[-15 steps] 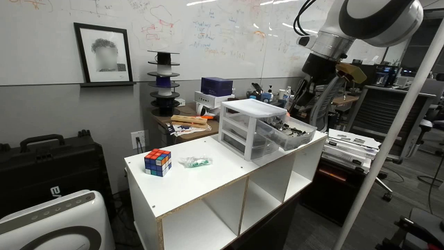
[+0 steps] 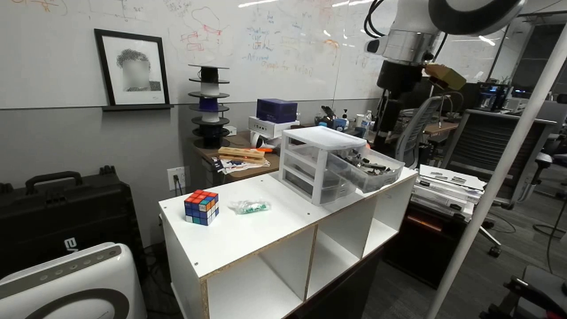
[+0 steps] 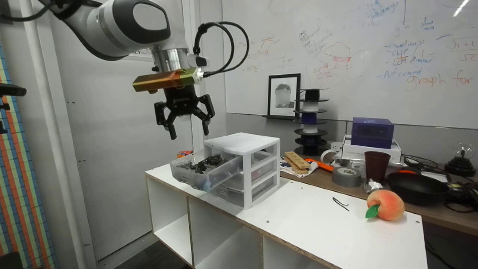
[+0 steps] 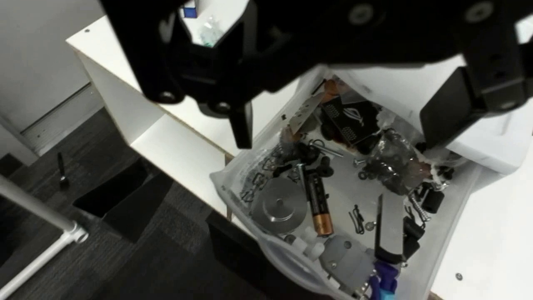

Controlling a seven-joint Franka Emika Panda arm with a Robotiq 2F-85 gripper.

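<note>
My gripper (image 3: 189,134) stands open above the pulled-out top drawer, with nothing between its fingers. That clear drawer (image 4: 452,220) juts at an angle from a small white drawer unit (image 3: 242,141) on the shelf. In the wrist view the drawer holds a battery (image 4: 317,200), a grey metal disc (image 4: 280,207), a black card with a logo (image 4: 352,120), a clear plastic bag (image 4: 392,155), a blade-like piece (image 4: 391,225) and several screws and clips. The dark fingers hide part of the drawer unit in that view.
The white shelf top (image 2: 276,228) also carries a Rubik's cube (image 2: 202,207) and a plastic packet (image 2: 250,207). Beyond the unit lie a peach (image 3: 388,205) and a thin black piece (image 3: 340,204). A white pole (image 2: 502,159) rises near the shelf. Bare shelf surrounds the unit's sides.
The arm has shifted left in exterior view 1 and risen slightly. My gripper has swung from a slant to pointing nearly straight down. The drawer and the objects on the shelf look unmoved.
</note>
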